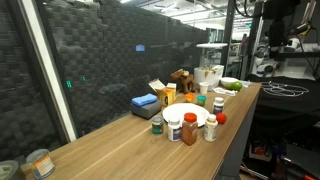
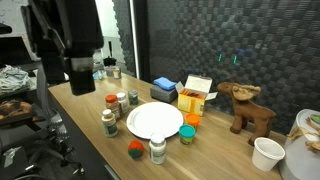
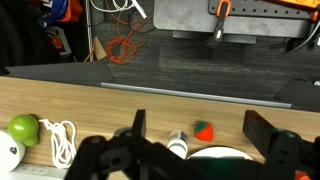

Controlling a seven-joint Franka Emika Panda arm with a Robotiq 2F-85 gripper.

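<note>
My gripper stands open in the wrist view, its two dark fingers far apart and nothing held. It is above the table's front edge. Seen between and below the fingers are a white bottle point(image 3: 178, 143), a small red item point(image 3: 204, 131) and part of the white plate point(image 3: 218, 153). In exterior view 2 the plate point(image 2: 155, 118) lies empty, with the red item point(image 2: 136, 148) and white bottle point(image 2: 158, 150) near its front edge. Several spice jars point(image 2: 109, 124) are on its left; a green-topped jar point(image 2: 187, 133) and an orange item point(image 2: 193, 120) sit to its right.
Behind the plate are a blue item point(image 2: 164, 84) and a yellow open box point(image 2: 196, 95). A brown toy moose point(image 2: 248, 108) and white cup point(image 2: 267, 153) stand farther right. Bare wood table point(image 1: 100, 150) lies left in exterior view 1. Dark floor with cables shows below the table edge.
</note>
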